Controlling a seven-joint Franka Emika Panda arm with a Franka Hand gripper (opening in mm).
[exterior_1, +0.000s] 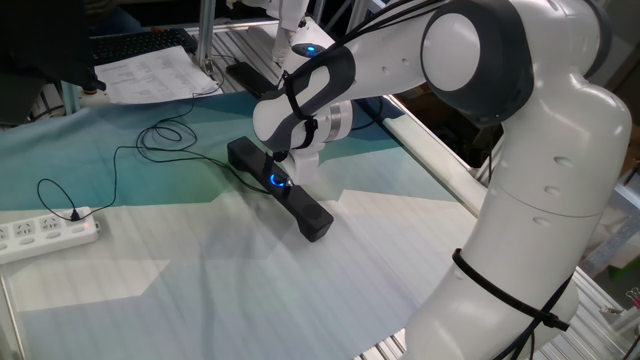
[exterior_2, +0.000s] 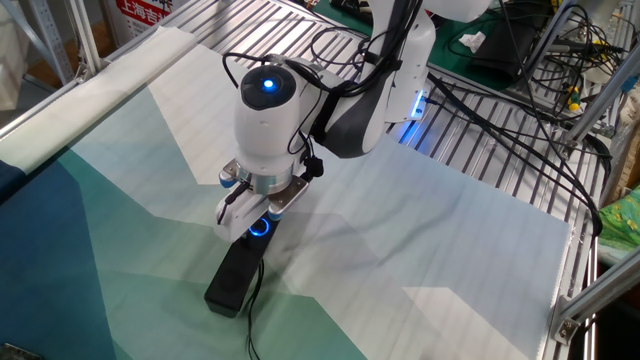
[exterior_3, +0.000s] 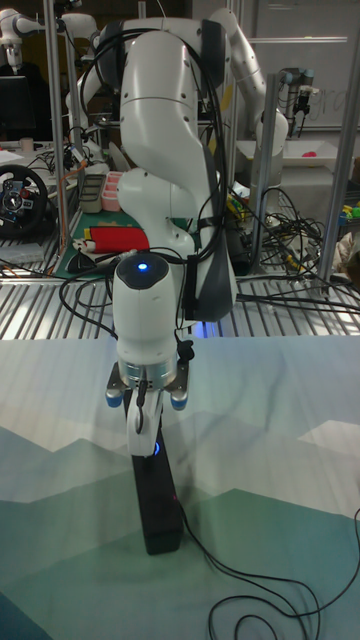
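Observation:
A long black soundbar (exterior_1: 301, 208) with a glowing blue ring (exterior_1: 279, 181) near its middle lies diagonally on the patterned tabletop. In the second exterior view the soundbar (exterior_2: 230, 279) runs from under my hand toward the front, its ring (exterior_2: 260, 227) lit beside the fingers. The third view shows its near end (exterior_3: 158, 523) pointing to the camera. My white gripper (exterior_1: 290, 174) points down right at the ring, close to or touching the soundbar's top. The fingertips are largely hidden, so their spacing and any contact cannot be made out.
A thin black cable (exterior_1: 170, 150) loops over the tabletop behind the soundbar. On the left edge sits a white power strip (exterior_1: 45, 236), with papers (exterior_1: 160, 76) and a keyboard (exterior_1: 140, 45) at the back. The tabletop in front of the soundbar is clear.

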